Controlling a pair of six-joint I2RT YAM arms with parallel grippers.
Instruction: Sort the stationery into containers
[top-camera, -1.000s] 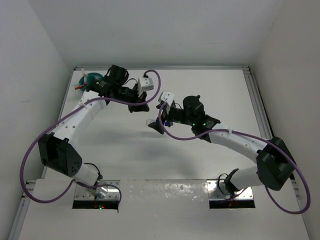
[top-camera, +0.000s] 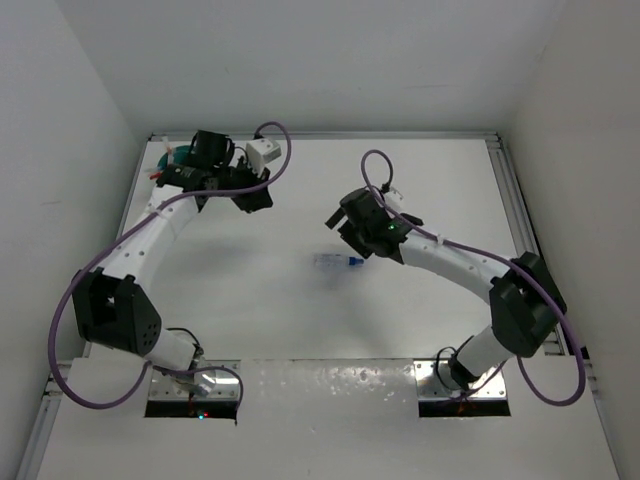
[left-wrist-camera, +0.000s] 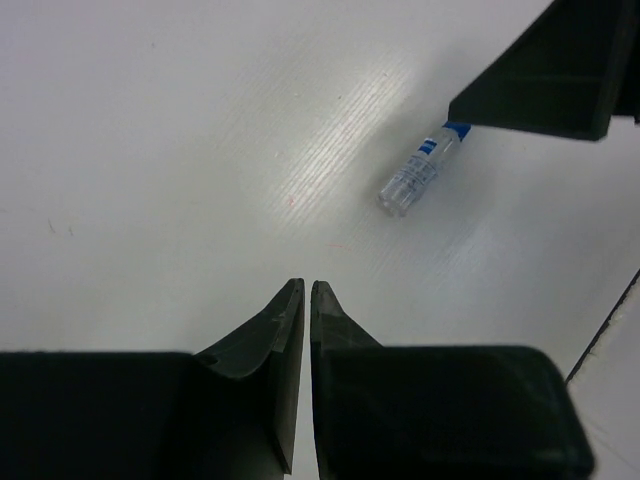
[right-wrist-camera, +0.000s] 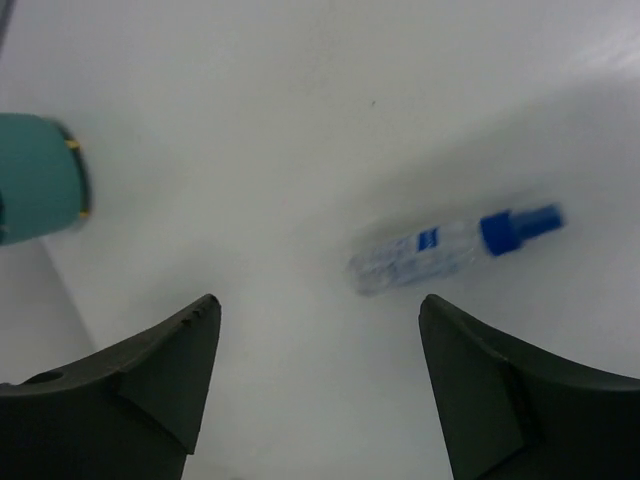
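Note:
A clear bottle with a blue cap (top-camera: 332, 261) lies on the white table at the centre, seen also in the left wrist view (left-wrist-camera: 410, 178) and the right wrist view (right-wrist-camera: 420, 255). My left gripper is shut with nothing between its fingers, left of and behind the bottle. My right gripper hangs over the table near the bottle, fingers apart and empty. A teal container (top-camera: 170, 158) stands at the back left with red and white items, partly hidden by the left arm; a teal object (right-wrist-camera: 35, 178) shows in the right wrist view.
The table (top-camera: 260, 310) is mostly bare at the front and the back right. Both arms reach over it from the near side, with walls along the sides and back.
The right arm has moved back and to the right from the centre, uncovering the bottle. The left arm has drawn left and slightly back.

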